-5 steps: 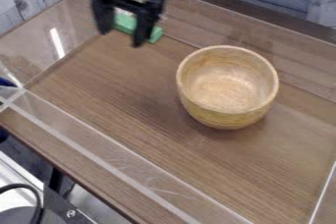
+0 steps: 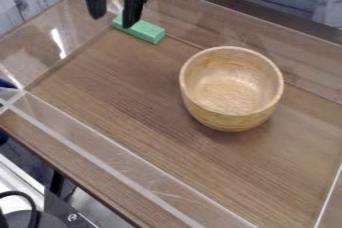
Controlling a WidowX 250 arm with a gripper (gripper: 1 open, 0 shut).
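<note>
The black gripper is at the top left of the camera view, hanging just above and left of a green rectangular block on the wooden table. It appears open, with its two dark fingers apart and nothing clearly between them. A wide, light wooden bowl stands to the right of the block.
A pale wall runs along the back and left edges. The middle and lower right of the table are clear. A black cable lies at the lower left, beyond the table edge.
The gripper has moved slightly to the left. The block and bowl look unmoved.
</note>
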